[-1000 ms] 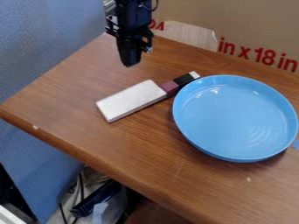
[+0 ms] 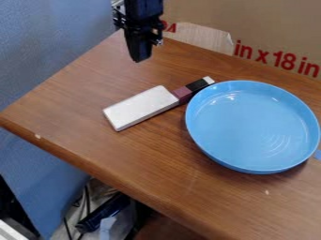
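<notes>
The black gripper point(image 2: 145, 39) hangs at the top centre, above the wooden table point(image 2: 88, 103). Whether its fingers are open or shut is hard to make out. Below it lies a flat white bar point(image 2: 141, 107), angled toward a maroon and dark piece point(image 2: 191, 88) with a light tip. A round light blue plate point(image 2: 251, 125) sits on the right of the table, beside that piece.
A cardboard box point(image 2: 264, 37) with red lettering stands behind the table. A blue wall is at the left, and dark clutter lies below the table's near left edge. The table's left and front are clear.
The gripper has shifted slightly up over the last second. The objects on the table have not moved.
</notes>
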